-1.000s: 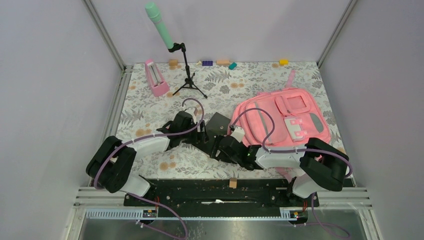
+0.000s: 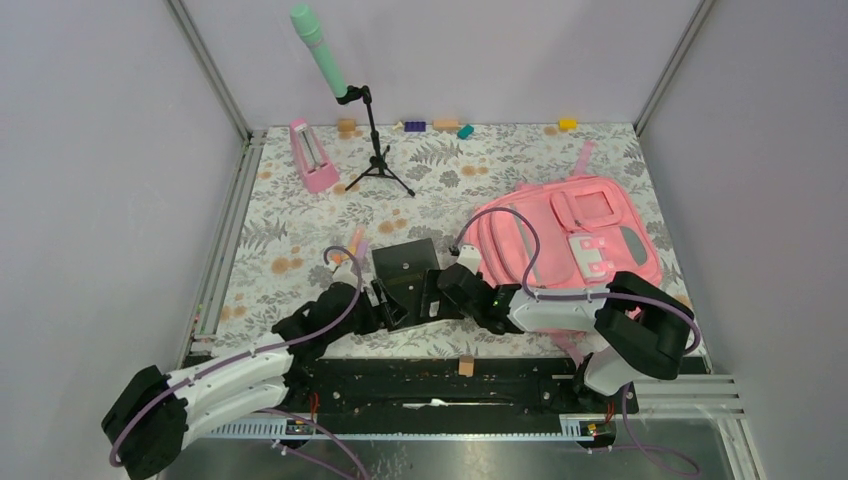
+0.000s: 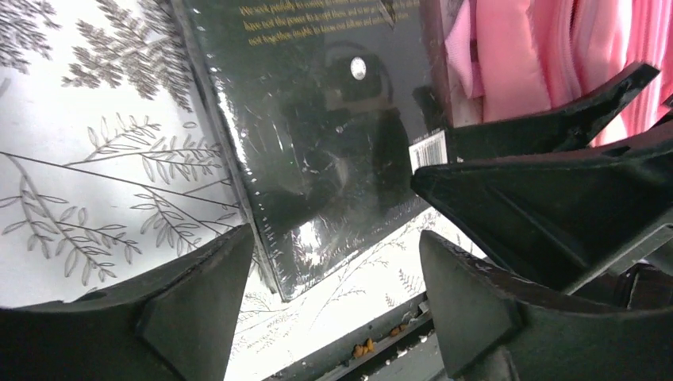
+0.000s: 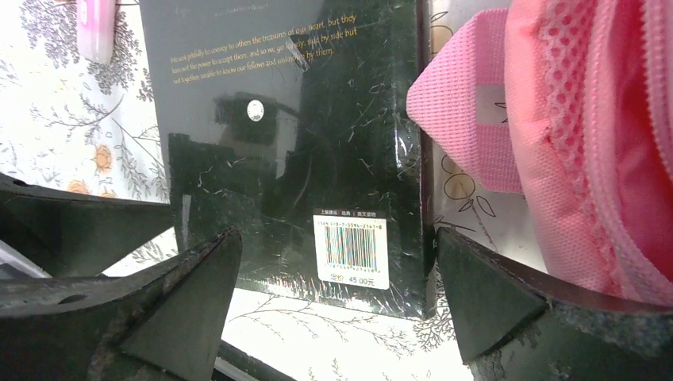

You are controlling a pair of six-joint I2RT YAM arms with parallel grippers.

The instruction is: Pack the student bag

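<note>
A dark green book (image 2: 405, 262) lies flat, barcode side up, left of the pink bag (image 2: 545, 235). In the left wrist view the book (image 3: 317, 143) lies beneath and ahead of my left gripper, whose fingers stand apart, gripping nothing that shows. My right gripper is open over the book's near right corner; the barcode label (image 4: 351, 250) shows between its fingers. I cannot tell whether the fingers touch the book. The bag (image 4: 548, 143) lies on its back or side, close by the book's right edge, with a strap almost against it.
A pink metronome-like object (image 2: 315, 160) and a black tripod with a green microphone (image 2: 320, 50) stand at the back left. Small coloured blocks (image 2: 445, 125) line the back edge. A pink tube (image 4: 95, 32) lies left of the book. The two grippers are very close together.
The book has turned squarer to the table edge and shifted slightly left and nearer the front. My left gripper has moved toward the front; the right has stayed almost in place.
</note>
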